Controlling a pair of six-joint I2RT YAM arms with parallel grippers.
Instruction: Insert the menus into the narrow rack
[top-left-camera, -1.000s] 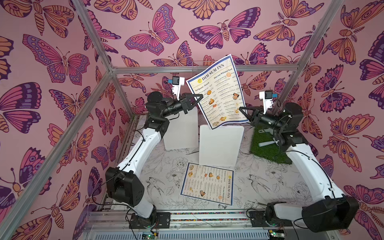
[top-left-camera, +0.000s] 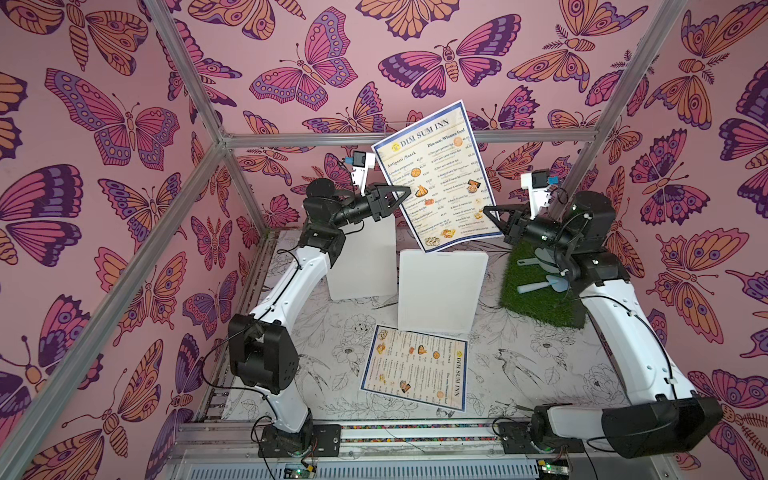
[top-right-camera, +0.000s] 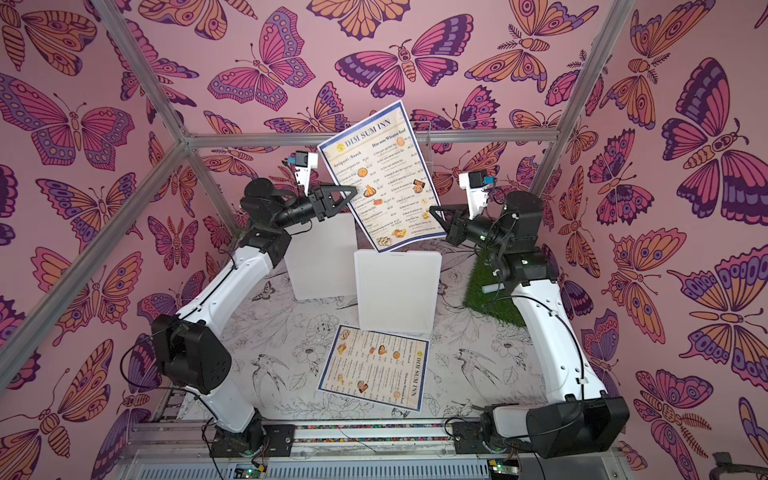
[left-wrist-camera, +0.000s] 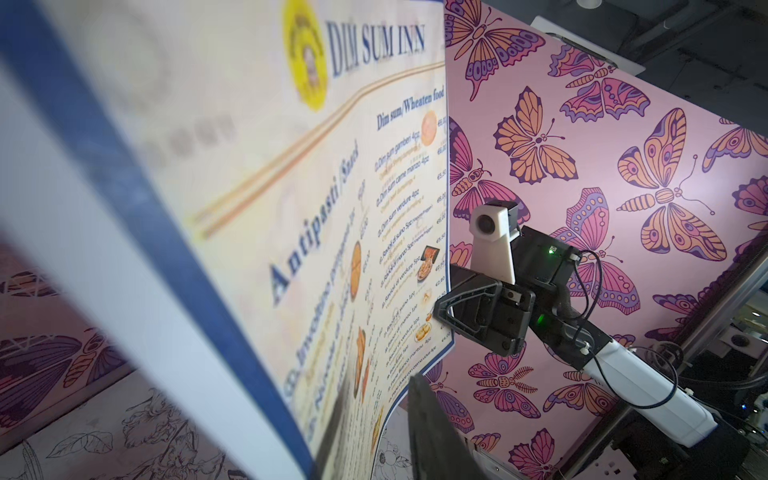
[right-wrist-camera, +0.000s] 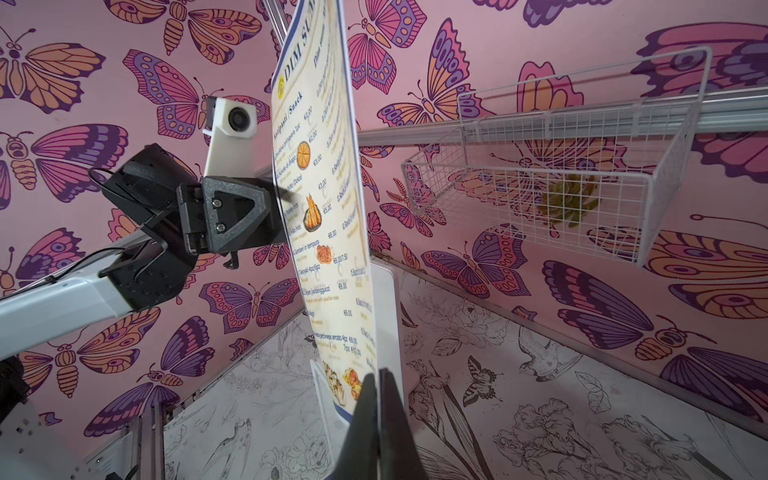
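Note:
A Dim Sum Inn menu (top-left-camera: 436, 172) (top-right-camera: 376, 168) (left-wrist-camera: 352, 200) (right-wrist-camera: 320, 208) hangs upright in the air between my grippers, its lower part slightly bent. My right gripper (top-left-camera: 489, 211) is shut on its right edge. My left gripper (top-left-camera: 400, 194) is at its left edge; in the left wrist view the menu runs down between its blurred fingers, and whether they grip is unclear. A second menu (top-left-camera: 414, 364) lies flat near the front. A white wire rack (right-wrist-camera: 608, 196) is mounted on the back rail, mostly hidden behind the menu in the top views.
Two white boards (top-left-camera: 440, 292) (top-right-camera: 320, 256) stand on the table below the held menu. A green grass mat (top-left-camera: 528, 312) with pale utensils is at the right. The table's front corners are clear.
My right gripper has risen slightly while my left has moved back and down, and the held menu, its top now higher, has shifted a little to the right. The menu on the table is unchanged.

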